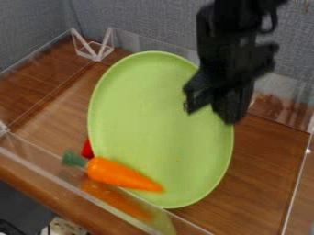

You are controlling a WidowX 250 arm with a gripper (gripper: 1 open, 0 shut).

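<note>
The black gripper (211, 96), blurred, looms low over the upper right of the green oval plate (153, 138); whether its fingers are apart or together is hard to make out. The plate is tipped up steeply over the wooden surface. An orange carrot (117, 174) with a green top rests at the plate's lower left edge. A red object (87, 150) peeks out from behind the plate's left edge, mostly hidden.
Clear low walls edge the wooden board (37, 87), with grey textured walls behind. A small white wire stand (88, 48) stands at the back left. The board's left part is clear.
</note>
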